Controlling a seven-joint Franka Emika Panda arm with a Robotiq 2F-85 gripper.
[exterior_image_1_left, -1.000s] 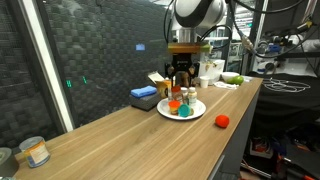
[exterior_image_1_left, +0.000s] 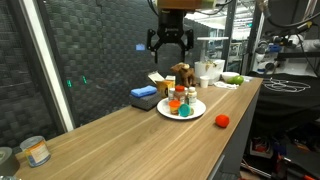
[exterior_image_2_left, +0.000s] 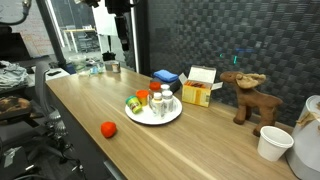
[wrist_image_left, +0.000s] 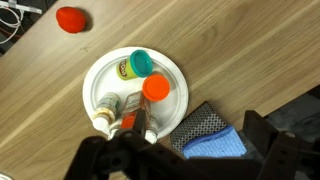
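Observation:
My gripper (exterior_image_1_left: 170, 46) hangs high above the table, open, its two fingers pointing down with nothing between them. Below it, apart from it, a white plate (wrist_image_left: 179, 101) carries several small containers. Among these are a tub with a teal lid (wrist_image_left: 142, 63), an orange-lidded tub (wrist_image_left: 155, 87) and spice bottles (wrist_image_left: 107, 105) with white caps. In the wrist view the dark fingers cover the lower edge and hide part of the bottles. A red round fruit or vegetable (exterior_image_1_left: 222, 121) lies alone on the wood near the table edge.
Beside the plate, a blue cloth (wrist_image_left: 215, 144) lies on a dark mesh holder (wrist_image_left: 197, 123). Behind stand an open yellow box (exterior_image_2_left: 199, 86), a brown moose figure (exterior_image_2_left: 254, 97) and a white cup (exterior_image_2_left: 272, 143). Cans (exterior_image_1_left: 35, 151) stand far left; the long table (exterior_image_1_left: 110, 148) between is clear.
My gripper has risen and shifted left in exterior view 1, from just over the plate's containers to well above them. It stays empty; the plate and the red item have not moved.

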